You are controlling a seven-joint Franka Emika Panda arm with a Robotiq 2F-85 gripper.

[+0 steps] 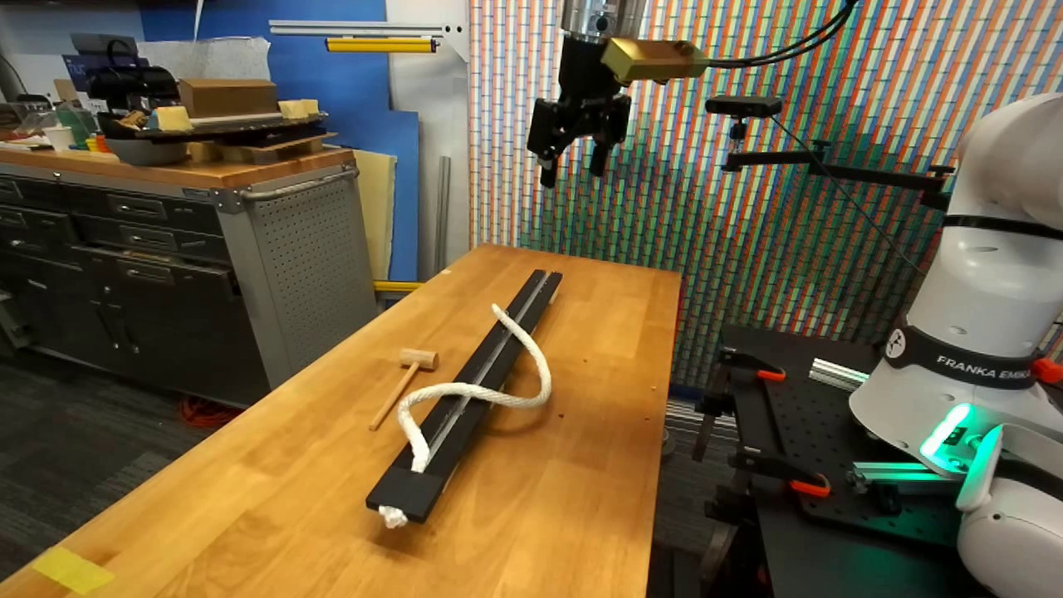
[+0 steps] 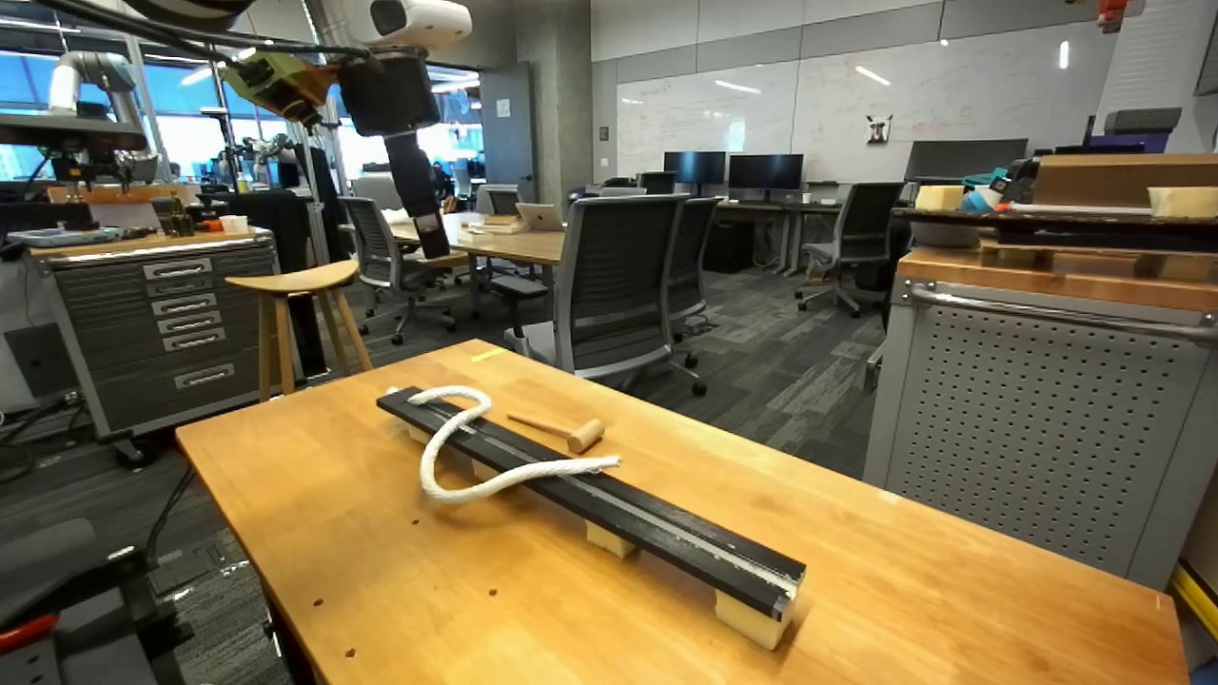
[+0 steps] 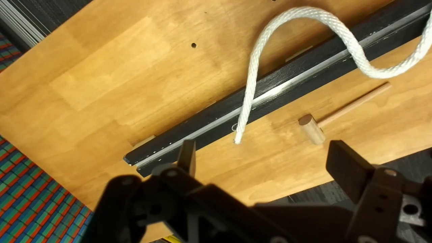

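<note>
A white rope (image 1: 538, 369) winds in an S over a long black grooved rail (image 1: 460, 407) on the wooden table. Its near end enters the rail's near end, and a frayed tuft pokes out there. The rope's loose far end (image 3: 239, 135) hangs over the rail's side in the wrist view. Beside the rail lies a small wooden mallet (image 1: 409, 377), apart from it. High above the table's far end, my gripper (image 1: 573, 174) is open and empty. Its two fingers (image 3: 187, 156) stand wide apart in the wrist view, well clear of rope and mallet.
Small pale blocks (image 2: 748, 616) prop the rail off the table (image 2: 377, 548). To the rail's robot side the tabletop is bare apart from small holes. A grey tool cabinet (image 1: 299, 269) stands beyond the table, and a camera on a bracket (image 1: 742, 105) is near the patterned wall.
</note>
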